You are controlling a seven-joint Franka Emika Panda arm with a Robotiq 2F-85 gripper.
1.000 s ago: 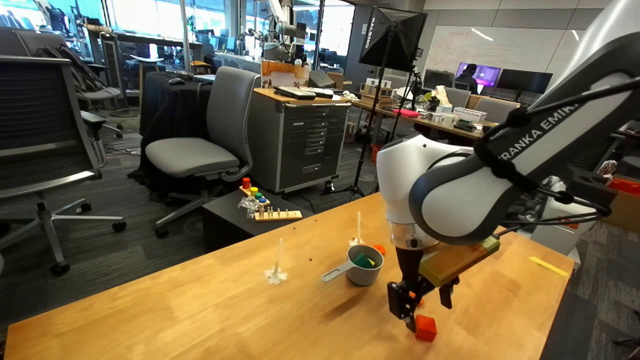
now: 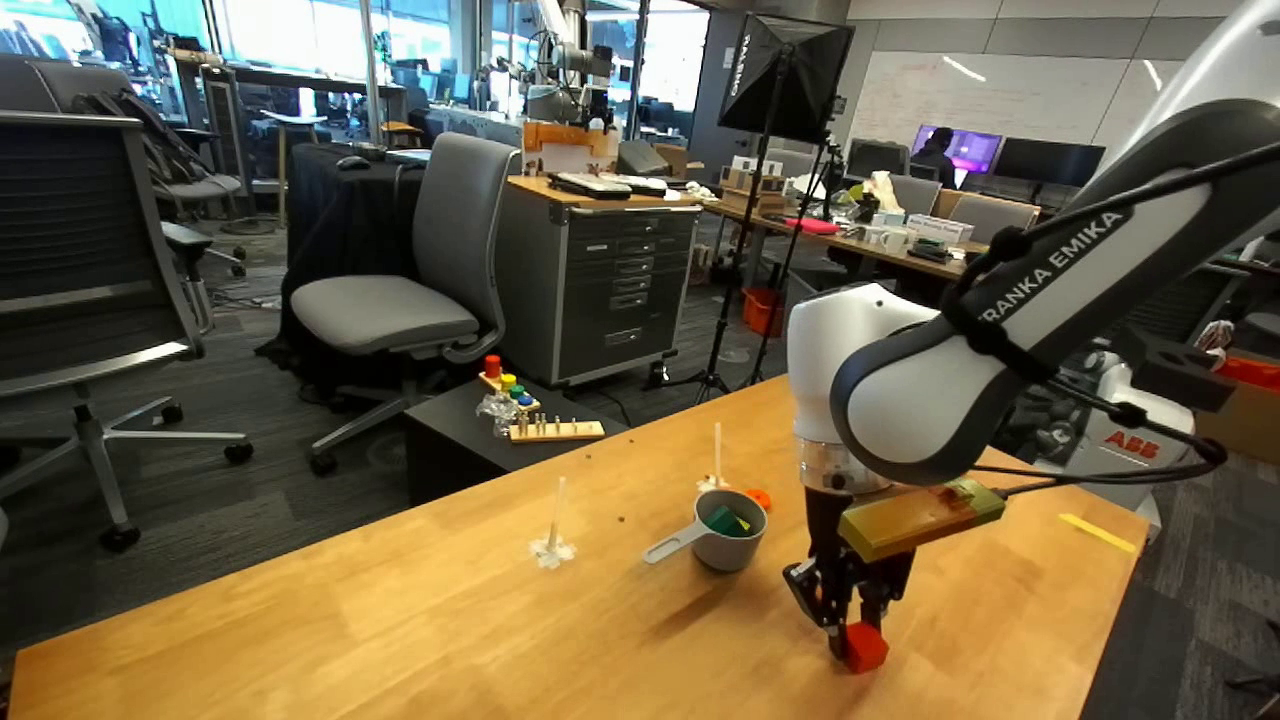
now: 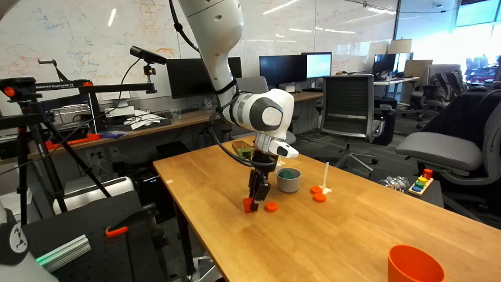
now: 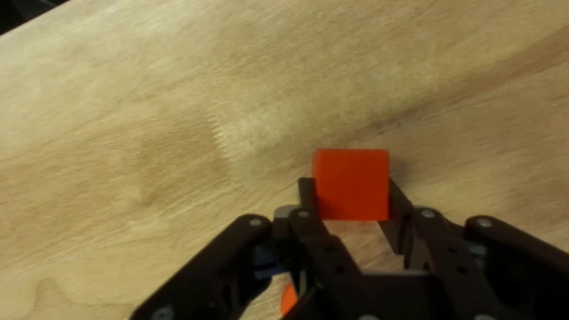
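Note:
A small red cube [image 4: 352,184] sits between my gripper's fingertips in the wrist view, one finger against each side. My gripper [image 2: 854,636] points down at the tabletop and is shut on the cube. In exterior view 2 the cube [image 3: 247,205] shows at the fingertips, partly covered by a finger. Whether its underside touches the table cannot be told. A grey measuring cup [image 2: 728,546] with green pieces and a bit of yellow inside stands beside the gripper.
An orange ring [image 3: 271,206] lies close to the gripper. Two more orange rings lie by an upright peg [image 3: 326,176]; another peg [image 2: 557,516] stands farther along the table. An orange cup [image 3: 415,265] occupies the table's other end. Much of the wooden tabletop [image 2: 396,612] is clear.
The fingers were spread wide above and around the cube; they have come down and closed in on it. The cube has turned and shifted slightly.

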